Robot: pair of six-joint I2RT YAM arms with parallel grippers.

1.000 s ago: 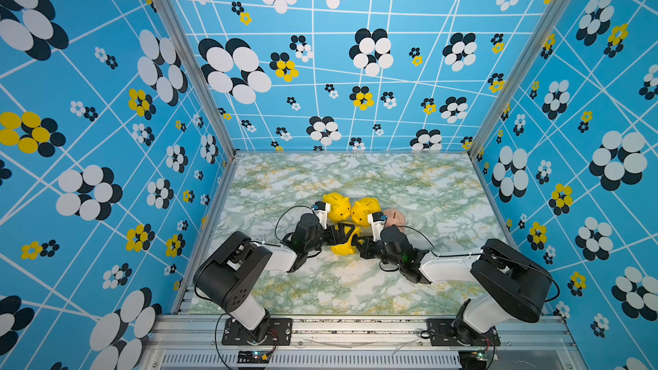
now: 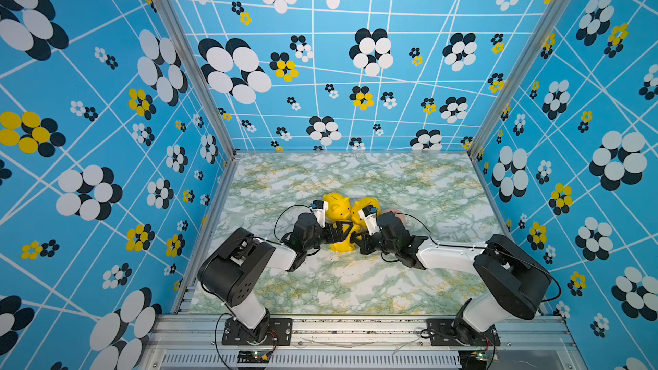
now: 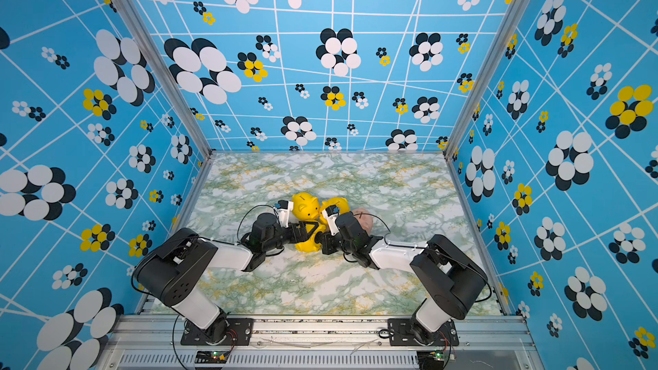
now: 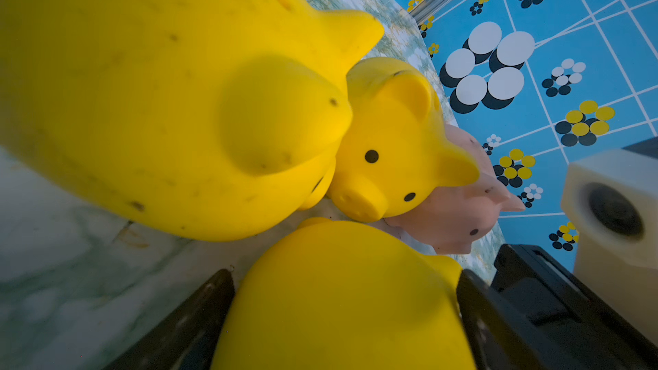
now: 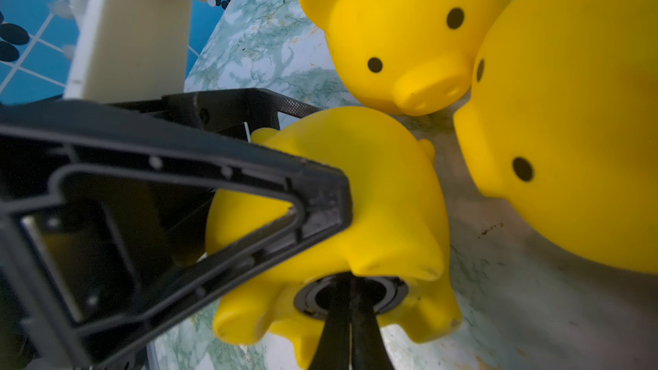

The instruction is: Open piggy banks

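Note:
A yellow piggy bank (image 5: pixel 384 164) lies tipped on its side, its underside turned to my right gripper. That gripper is shut, with its fingertips at the black ring (image 5: pixel 392 294) in the belly; whether anything thin is between them is hidden. Fingers of my left gripper stand wide on both sides of this bank (image 4: pixel 349 315), which is between them; the gripper looks open. Two more yellow banks stand upright close behind: a large one (image 4: pixel 164 96) and a second one. A pink bank (image 4: pixel 459 198) stands farther right.
The standing banks crowd the far side of both grippers. Marble table (image 2: pixel 274 178) lies bare at the back and along the front (image 2: pixel 356 287). Patterned blue walls enclose the table.
My right gripper has moved inward, left and slightly away from the front edge, toward the tipped bank. Its arm now covers more of the pink bank. The left gripper barely moved.

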